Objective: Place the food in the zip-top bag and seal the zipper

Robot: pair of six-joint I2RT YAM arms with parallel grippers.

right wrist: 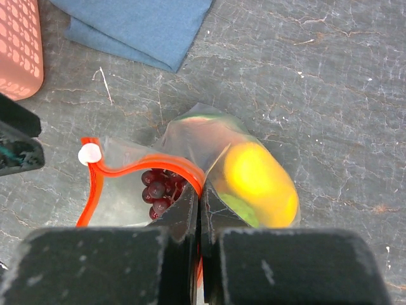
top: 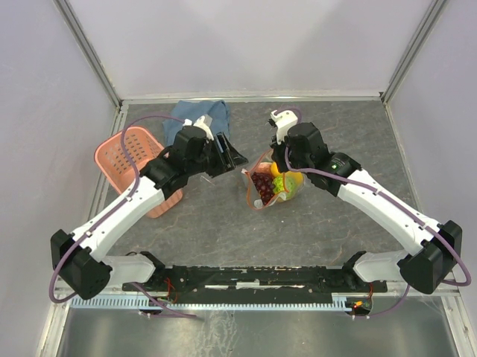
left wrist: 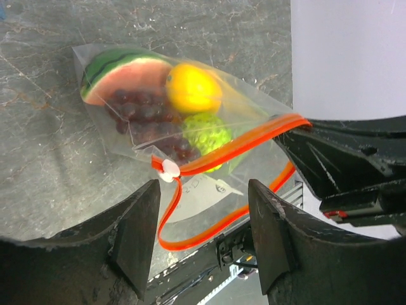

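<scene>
The zip top bag [top: 268,193] lies mid-table holding watermelon [left wrist: 127,73], grapes [right wrist: 158,190], a yellow fruit [right wrist: 254,178] and a green fruit [left wrist: 203,133], seen through the plastic. Its orange zipper [left wrist: 228,149] has a white slider [right wrist: 89,154] at the left end. My right gripper is shut on the bag's zipper edge at the top. My left gripper stands open just left of the bag, near the slider, with nothing clearly between its fingers.
A pink basket [top: 119,171] sits at the left, and a folded blue cloth [right wrist: 139,25] lies behind my left arm. The table is clear right of and in front of the bag.
</scene>
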